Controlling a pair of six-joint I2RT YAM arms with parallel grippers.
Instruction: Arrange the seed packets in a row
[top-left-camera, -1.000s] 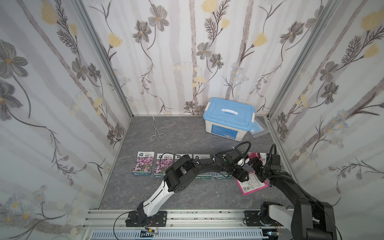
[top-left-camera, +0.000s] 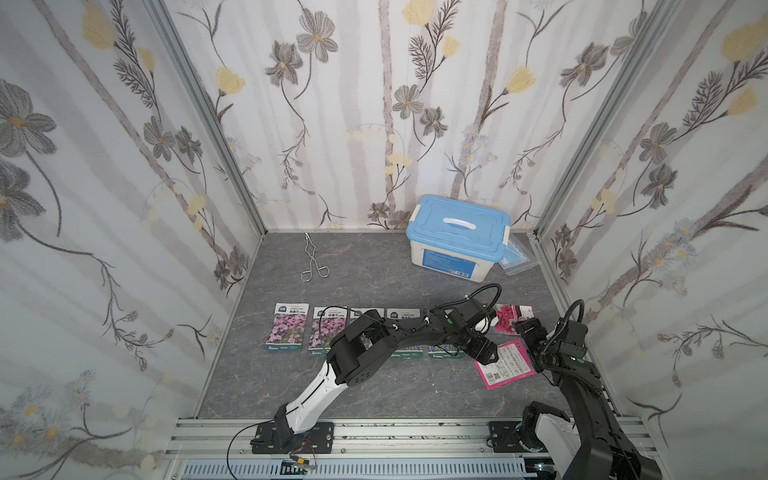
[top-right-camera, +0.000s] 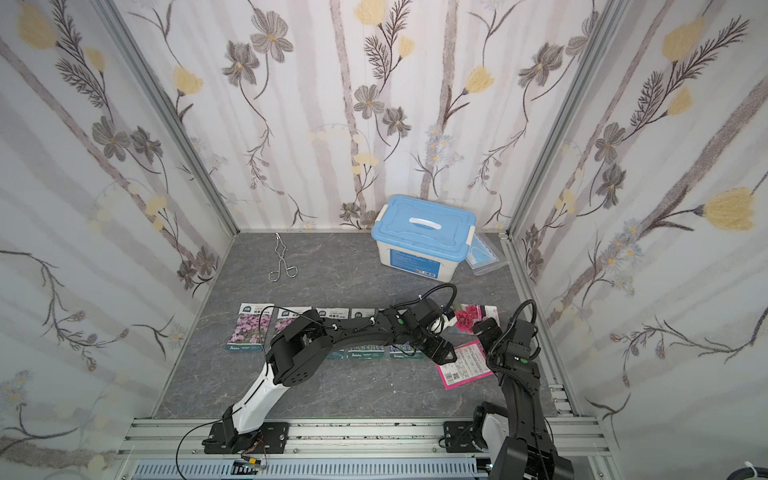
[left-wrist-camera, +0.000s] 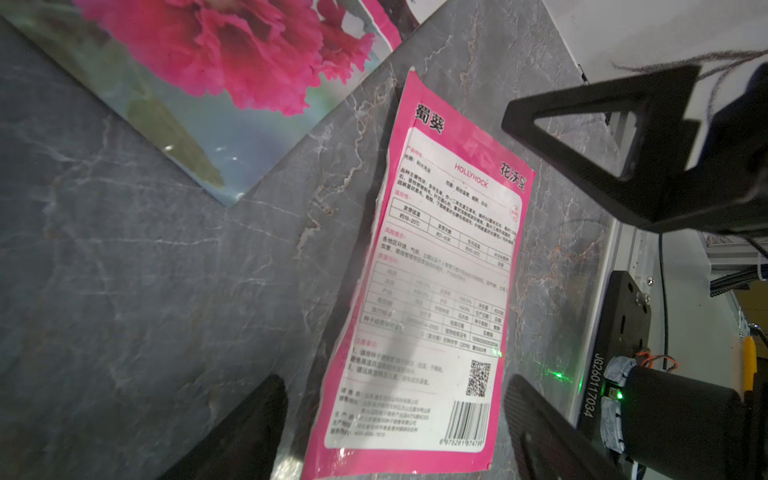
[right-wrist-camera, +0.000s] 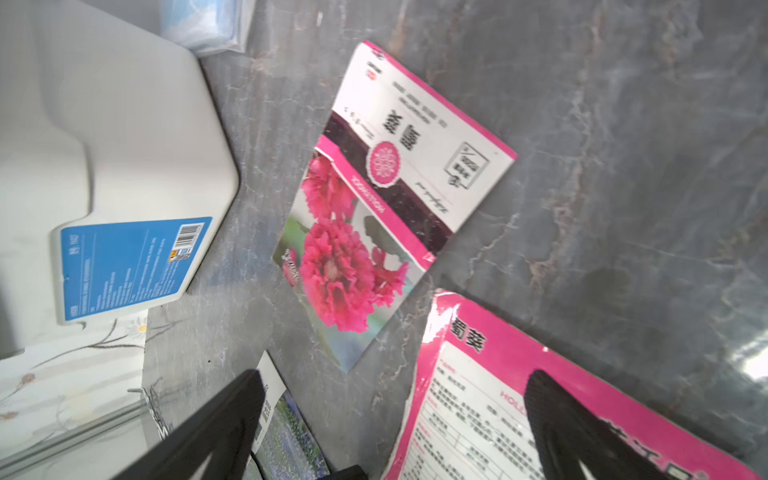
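A pink hollyhock packet (left-wrist-camera: 432, 304) lies back side up, at a slant, at the right end of the row. My left gripper is open above its near end, the packet showing between the fingers without being clamped. A second pink packet (right-wrist-camera: 344, 264), flower side up, lies just behind it. To the left, purple-flower packets (top-left-camera: 287, 326) stand side by side in a row; my left arm covers several of them in part. My right gripper is open over the right side of both pink packets, nothing between its fingers; one open-framed finger (left-wrist-camera: 592, 152) shows in the left wrist view.
A lidded blue-and-white box (top-left-camera: 457, 236) stands at the back right, with a clear plastic bag (top-left-camera: 518, 254) beside it. Metal tongs (top-left-camera: 313, 257) lie at the back left. Bare table (top-left-camera: 352, 268) is free behind the row and in front of it.
My right arm has shifted right, away from the pink packets, uncovering more of the back-side-up one. That packet has turned very slightly. The left arm looks nearly still.
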